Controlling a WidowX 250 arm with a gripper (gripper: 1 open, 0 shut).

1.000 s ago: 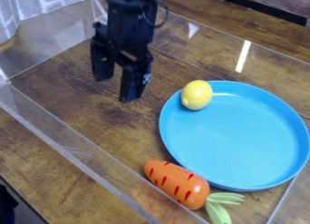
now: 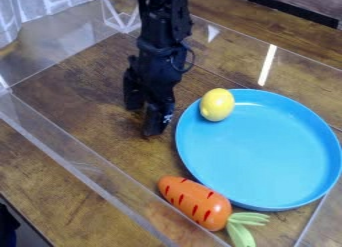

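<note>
My dark gripper (image 2: 144,109) hangs low over the wooden board at the left of the blue plate (image 2: 259,163), its fingers spread open with nothing visible between them. A yellow lemon-like object (image 2: 217,105) rests on the plate's upper left rim area. An orange toy carrot (image 2: 193,201) with pale green leaves lies at the bottom, below the plate's left side.
Clear plastic walls (image 2: 76,169) border the board. Bare wood (image 2: 74,91) fills the area left of my gripper. A darker wooden surface runs along the top right.
My gripper has descended toward the board, moving down in the view. The plate, yellow object and carrot have stayed in place.
</note>
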